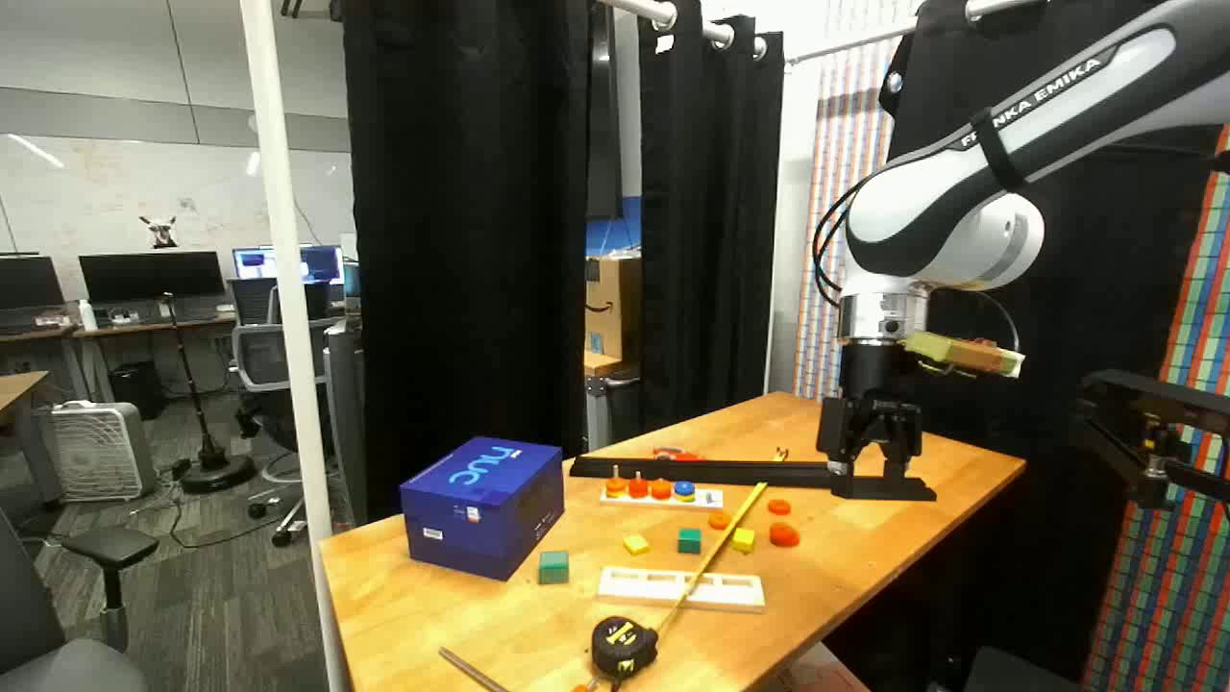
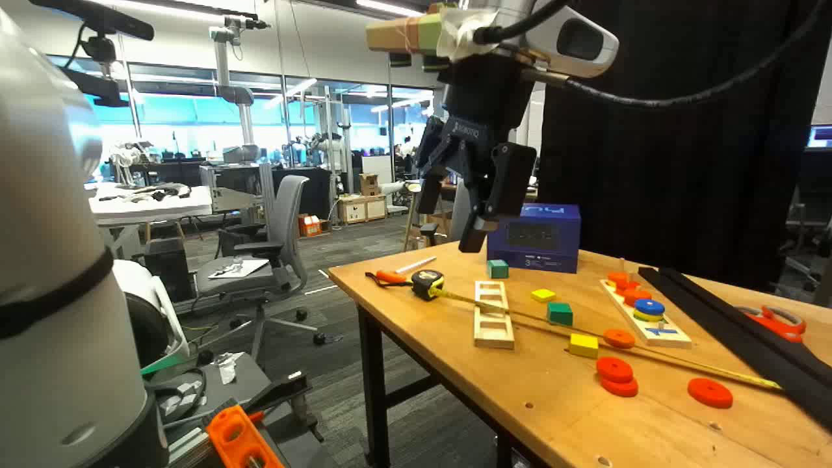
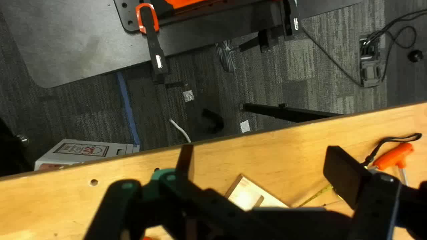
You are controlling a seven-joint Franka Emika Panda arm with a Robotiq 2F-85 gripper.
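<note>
My gripper (image 2: 450,227) hangs above the table with its fingers wide apart and nothing between them. In the wrist view, the black fingers (image 3: 184,162) frame the bare table edge and part of a pale wooden frame (image 3: 251,196). That slotted frame (image 1: 680,588) lies flat in exterior view 1, its slots empty as far as shows. Around it lie green blocks (image 2: 559,313) and yellow blocks (image 2: 583,344). Orange-red rings (image 2: 710,392) rest loose on the tabletop. A pegged board (image 2: 671,340) carries orange rings and a blue ring (image 2: 649,307) over a yellow one.
A tape measure (image 1: 624,646) has its yellow blade (image 1: 726,536) stretched across the table. The blue box (image 1: 484,506) stands at one side. A long black bar (image 2: 749,343) and red-handled scissors (image 2: 772,321) lie beyond the pegged board. An orange-handled tool (image 3: 394,156) sits near the edge.
</note>
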